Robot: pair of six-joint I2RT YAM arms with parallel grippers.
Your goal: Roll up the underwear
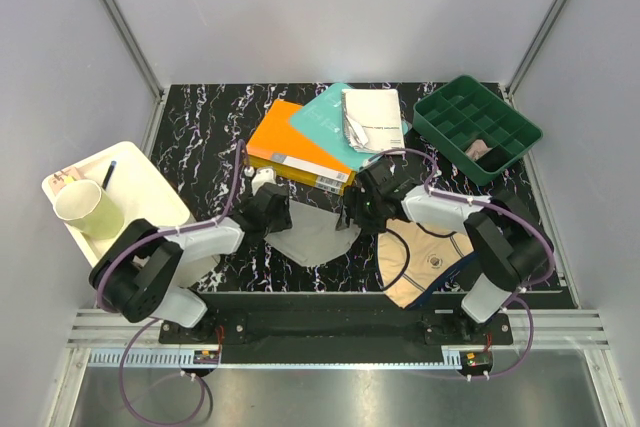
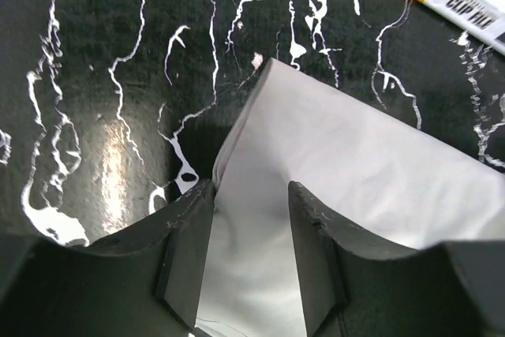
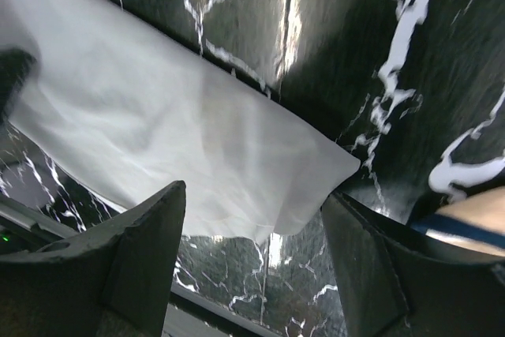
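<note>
Pale grey underwear (image 1: 312, 236) lies spread on the black marbled table between my two arms. My left gripper is open at its left end; one finger is by the folded side edge and the other over the cloth. In the right wrist view, my right gripper stands open around the narrow right end of the underwear (image 3: 229, 140), with a finger on either side of that end. Whether the fingertips touch the cloth, I cannot tell. From above, both grippers hide the cloth's outer ends.
An orange and yellow binder (image 1: 285, 142) lies just behind the cloth, near both grippers. A beige cloth with a dark blue edge (image 1: 435, 259) is under the right arm. A cream tray (image 1: 150, 187) stands left, a green divided box (image 1: 470, 112) back right.
</note>
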